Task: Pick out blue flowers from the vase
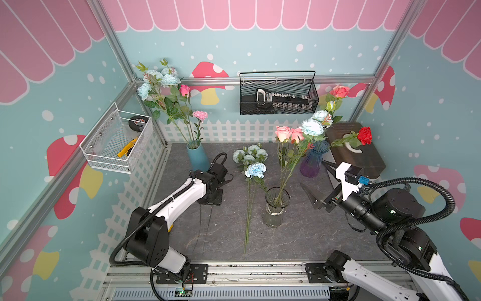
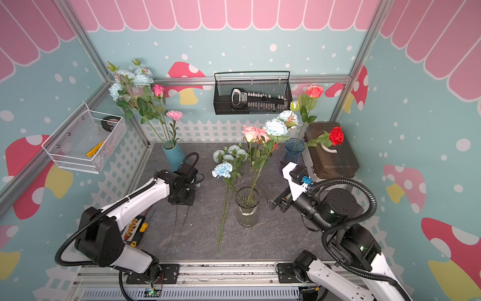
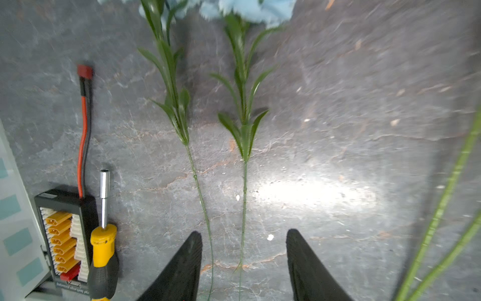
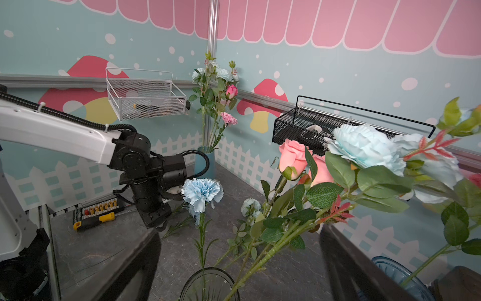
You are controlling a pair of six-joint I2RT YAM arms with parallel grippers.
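Note:
My left gripper is open, pointing down over two blue flowers [image 3: 250, 10] lying on the table, nothing between its fingers. A blue carnation [image 4: 202, 193] stands in the glass vase [image 2: 247, 215] with pink roses [image 4: 293, 158]. Pale blue roses [image 1: 313, 127] lean above. Paler bluish flowers [image 1: 250, 154] lie behind the vase, long stems to the front. The teal vase [image 1: 199, 159] at back left holds blue and pink flowers. My right gripper is open, aimed at the glass vase, right of it in the top views.
The purple vase [image 1: 310, 165] and a dark case [image 2: 335, 163] stand at back right. A screwdriver [image 3: 102, 250] and a connector board [image 3: 62, 240] lie at far left. Baskets [image 1: 278, 97] hang on the walls. Bare table lies at front right of the vase.

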